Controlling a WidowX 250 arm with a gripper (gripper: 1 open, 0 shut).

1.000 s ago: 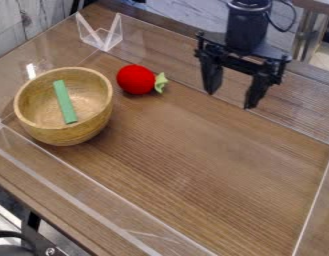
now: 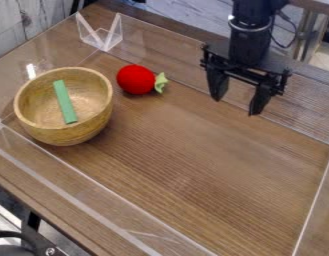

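My black gripper [image 2: 242,85] hangs over the back right of the wooden table, its two fingers spread apart and pointing down, with nothing visible between them. To its left lie a red tomato-like object [image 2: 136,78] with a green top and a wooden bowl [image 2: 89,124] holding a green stick-like piece [image 2: 64,103].
A clear plastic piece [image 2: 100,32] stands at the back left near the table's edge. The middle and front of the table [image 2: 194,180] are clear. A dark cable or part shows at the bottom left corner.
My gripper has shifted slightly, and its fingers appear a little differently angled. The bowl, its green piece and the red object have not moved.
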